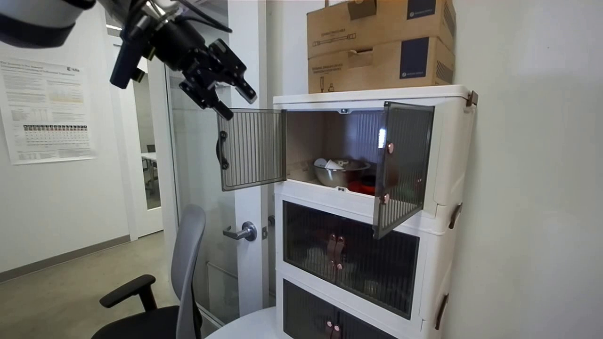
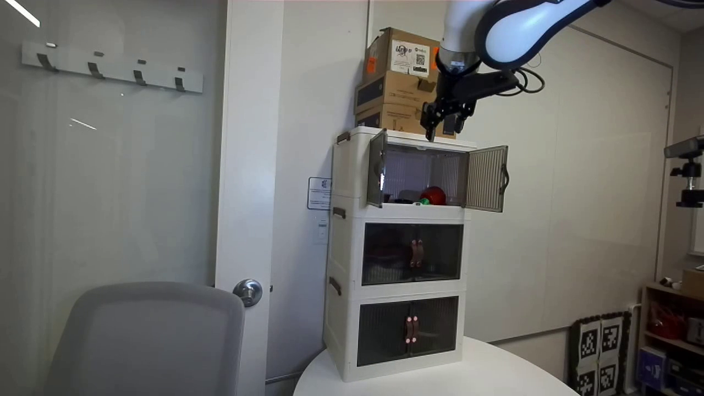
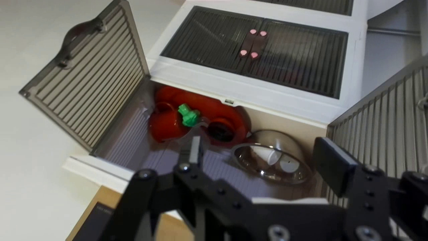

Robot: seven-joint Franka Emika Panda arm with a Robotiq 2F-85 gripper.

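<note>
My gripper (image 1: 241,107) hangs in the air in front of the cabinet, close to the upper edge of the left door (image 1: 251,148) in exterior view 1. Its fingers stand apart with nothing between them in the wrist view. Both doors of the cabinet's top compartment are swung out, including the right door (image 1: 405,169). Inside, the wrist view shows a metal bowl (image 3: 295,140) with white items in it, a red cup (image 3: 165,124), a green object (image 3: 188,114) and a red dish (image 3: 236,130). My gripper touches none of these.
Cardboard boxes (image 1: 379,48) are stacked on top of the cabinet (image 1: 452,147). Its two lower compartments have their doors closed. It stands on a round white table (image 2: 501,373). An office chair (image 1: 189,265) is beside it, near a glass door.
</note>
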